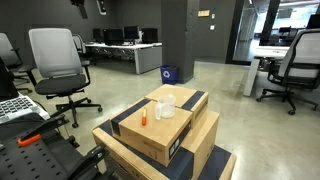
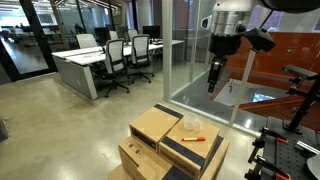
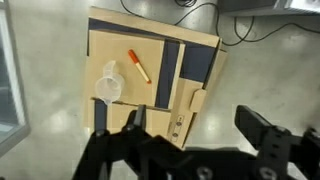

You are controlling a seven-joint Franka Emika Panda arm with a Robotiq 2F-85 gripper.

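Note:
An orange marker [image 1: 144,117] lies on top of a cardboard box [image 1: 170,137]. Close by on the same box stands a clear cup [image 1: 166,105]; from above, in the wrist view, the cup [image 3: 109,88] is left of the marker [image 3: 138,66]. My gripper shows dark and blurred along the bottom of the wrist view, its fingers wide apart and nothing between them. In exterior view 2 the arm hangs high above the boxes, well clear of the marker [image 2: 194,139] and cup [image 2: 190,122].
Several cardboard boxes are stacked under the objects. A dark table [image 1: 40,155] with another orange-red item [image 1: 29,140] is at the left in exterior view 1. Office chairs [image 1: 62,60] stand farther back. Open floor surrounds the boxes.

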